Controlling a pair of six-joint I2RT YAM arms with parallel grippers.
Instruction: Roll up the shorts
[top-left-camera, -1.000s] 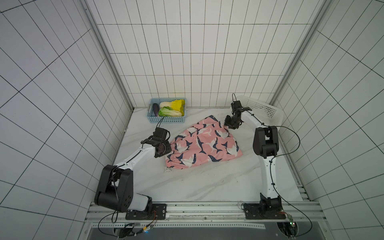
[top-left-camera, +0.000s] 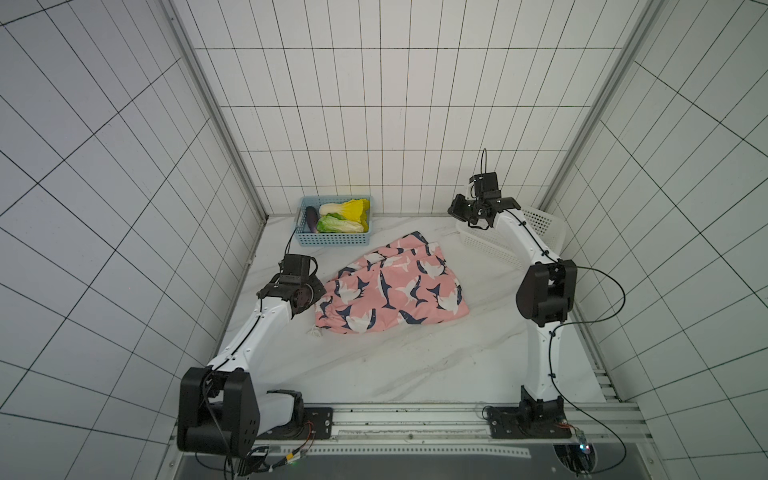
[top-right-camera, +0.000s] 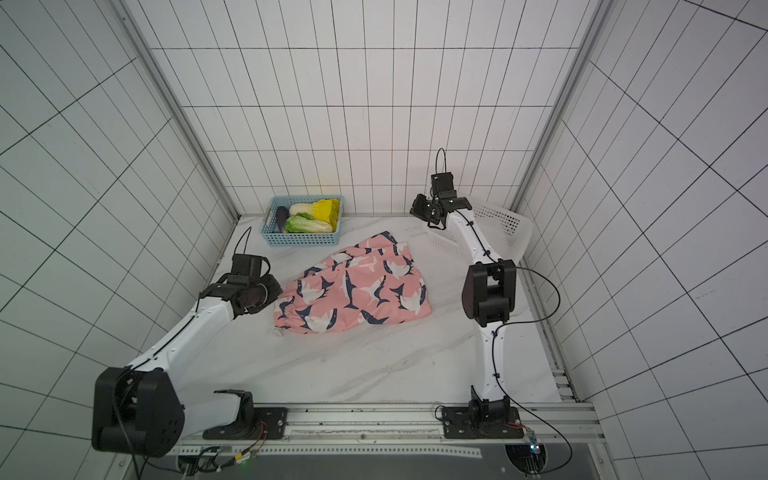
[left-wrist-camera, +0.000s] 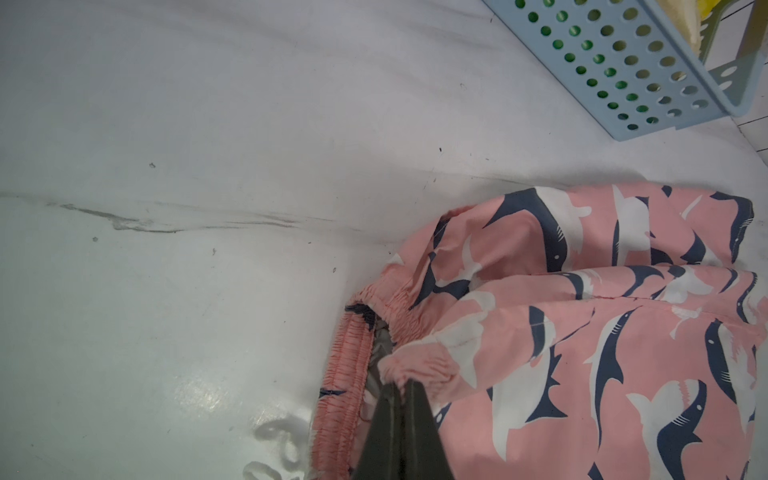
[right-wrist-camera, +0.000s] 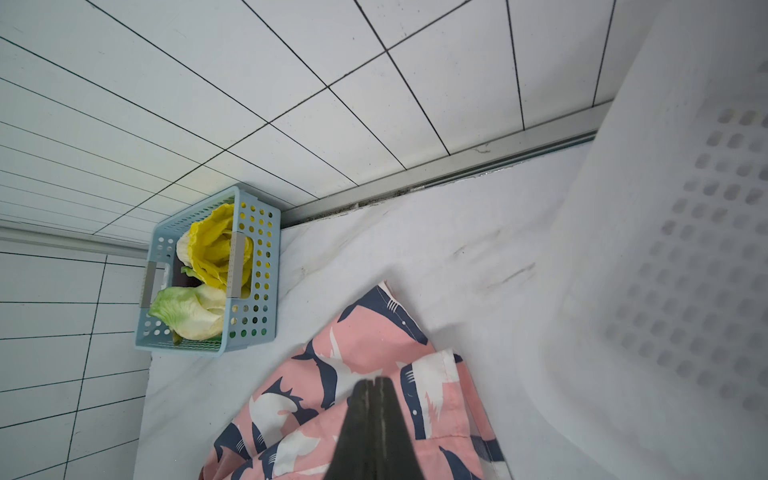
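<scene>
Pink shorts (top-left-camera: 392, 288) printed with sharks lie spread and wrinkled on the white table. My left gripper is shut at their left end, where the waistband (left-wrist-camera: 342, 392) shows; its tips are at a bunched fold of cloth, which looks gripped between them. My right gripper is shut and raised above the table beyond the back right corner of the shorts, with no cloth seen between its fingers.
A blue basket (top-left-camera: 332, 238) with vegetables stands at the back left. A white perforated basket (top-left-camera: 544, 228) is at the back right, beneath my right arm. Free table lies in front of the shorts.
My right gripper closed at the back right corner of the shorts but caught no cloth. My right gripper has risen away from the shorts toward the back. My left gripper has moved left, and the shorts have shifted left with it.
</scene>
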